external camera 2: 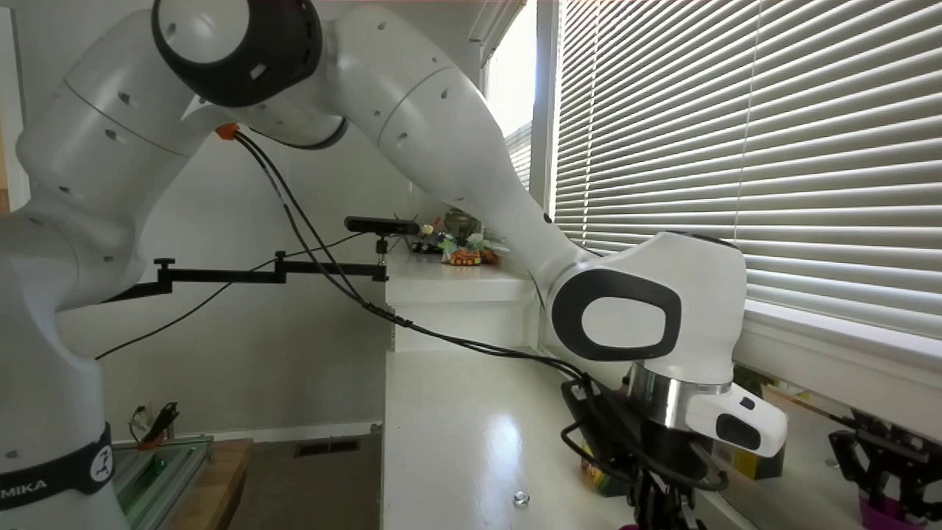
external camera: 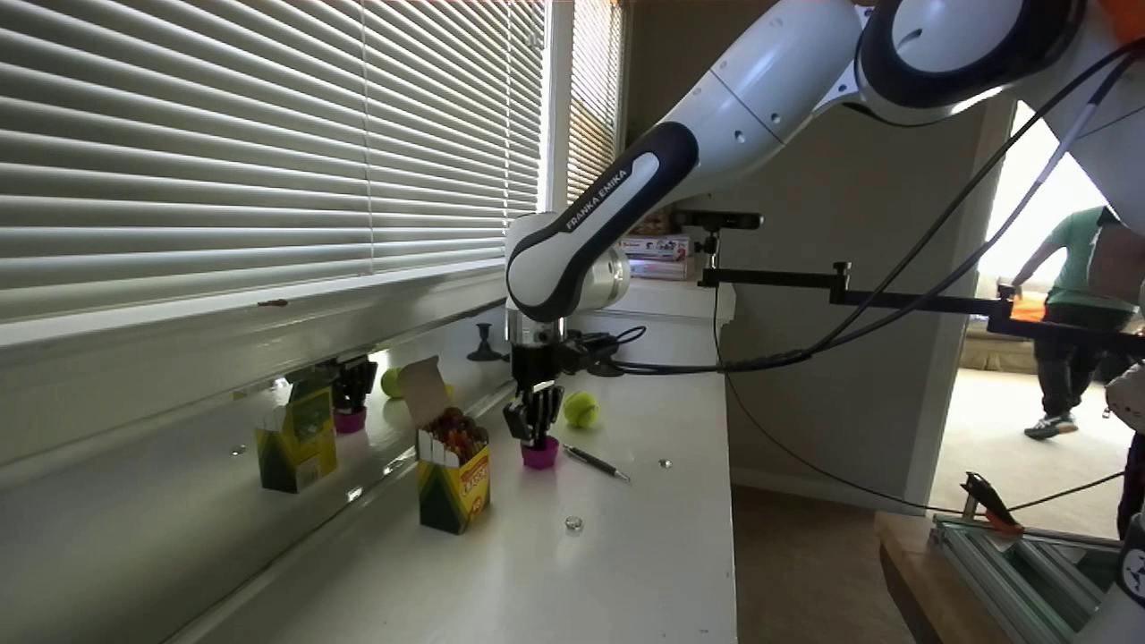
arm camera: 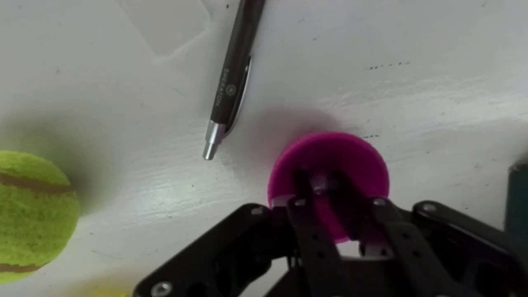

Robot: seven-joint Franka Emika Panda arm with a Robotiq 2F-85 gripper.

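Note:
A small magenta cup (external camera: 539,454) stands on the white ledge beside the crayon box. My gripper (external camera: 539,438) points down over it, its fingertips reaching into the cup. Seen from the wrist, the dark fingers lie inside the round magenta rim (arm camera: 378,170), close together. A small, dim, shiny thing (arm camera: 319,184) shows between their tips; shadow and blur hide what it is. In exterior view 2 the gripper's lower end and the cup are mostly cut off by the bottom edge.
An open crayon box (external camera: 456,494) stands nearby, left of the cup. A tennis ball (external camera: 580,410) and a dark pen (external camera: 597,462) lie close by. Clear small pieces (external camera: 574,524) dot the ledge (external camera: 655,580), whose front is mostly bare. The window wall bounds one side.

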